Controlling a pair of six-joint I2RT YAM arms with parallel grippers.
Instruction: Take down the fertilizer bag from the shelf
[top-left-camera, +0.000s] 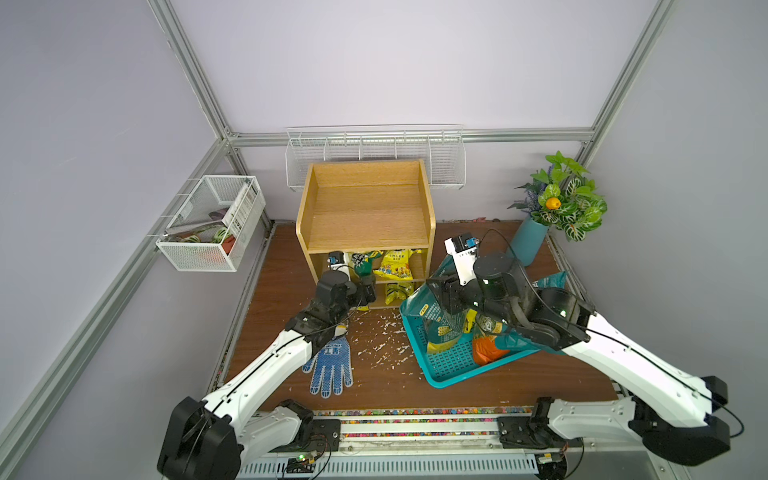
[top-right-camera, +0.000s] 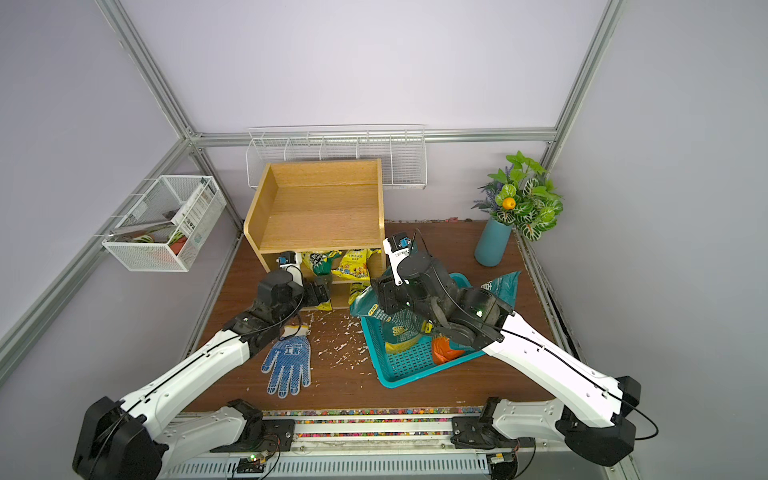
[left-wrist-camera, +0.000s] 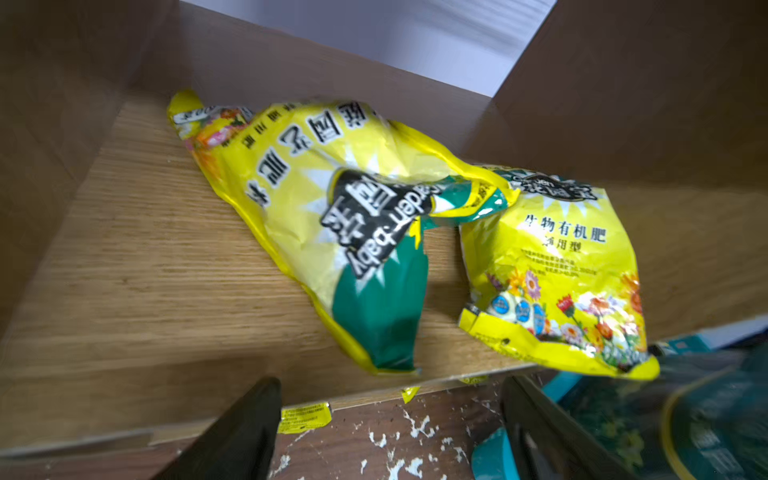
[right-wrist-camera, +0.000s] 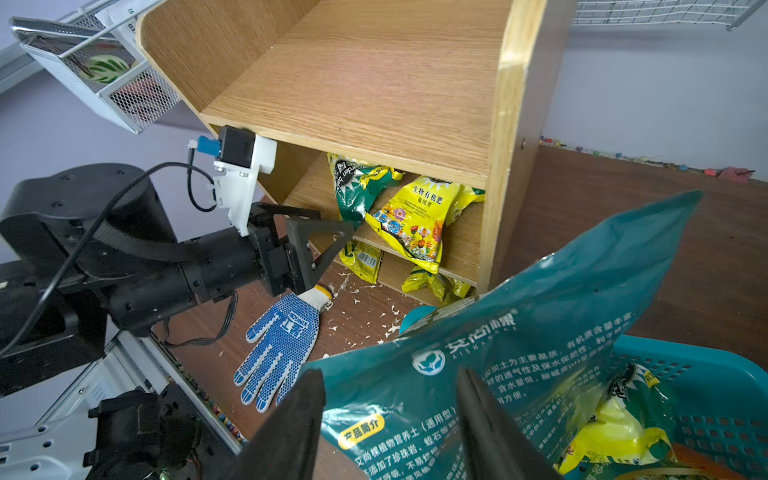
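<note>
Two yellow-and-green fertilizer bags lie on the wooden shelf's lower board. In the left wrist view, one fertilizer bag (left-wrist-camera: 352, 184) lies mid-board and the other fertilizer bag (left-wrist-camera: 560, 272) sits to its right, over the front edge. My left gripper (top-left-camera: 368, 290) is open at the shelf's mouth, close to the bags, with nothing between its fingers. My right gripper has its fingers apart, over the tall teal bag (right-wrist-camera: 496, 360) standing in the basket; whether it touches that bag cannot be told. More yellow bags (right-wrist-camera: 360, 260) show below the board.
A teal basket (top-left-camera: 436, 374) holding several bags stands right of the wooden shelf (top-left-camera: 368, 216). A blue glove (top-left-camera: 329, 368) lies at the front left, with white bits scattered beside it. A vase of plants (top-left-camera: 528, 240) stands at the back right.
</note>
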